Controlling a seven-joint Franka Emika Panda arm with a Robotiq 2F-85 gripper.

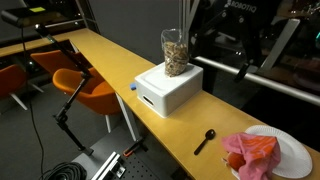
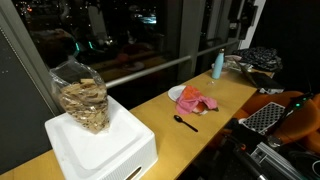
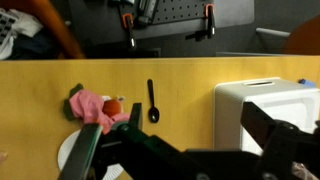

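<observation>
My gripper is open, its two dark fingers wide apart with nothing held. In exterior view 1 it hangs high over the table, dark against the window. A black spoon (image 1: pixel 205 141) lies on the wooden table (image 1: pixel 190 128). To its right, a pink cloth (image 1: pixel 259 152) overlaps a white plate (image 1: pixel 291 152), with a small orange-red thing (image 1: pixel 235 160) at the cloth's edge. Near the window, a clear bag of brown pieces (image 1: pixel 175 52) stands on a white box (image 1: pixel 168 90). The wrist view puts the spoon (image 3: pixel 153 101) between cloth (image 3: pixel 90 105) and box (image 3: pixel 233 104).
A light blue bottle (image 2: pixel 218 64) stands farther along the table, near dark clutter (image 2: pixel 262 60). Orange chairs (image 1: pixel 98 98) are beside the table. The window runs along the other side. Bare wood surrounds the spoon.
</observation>
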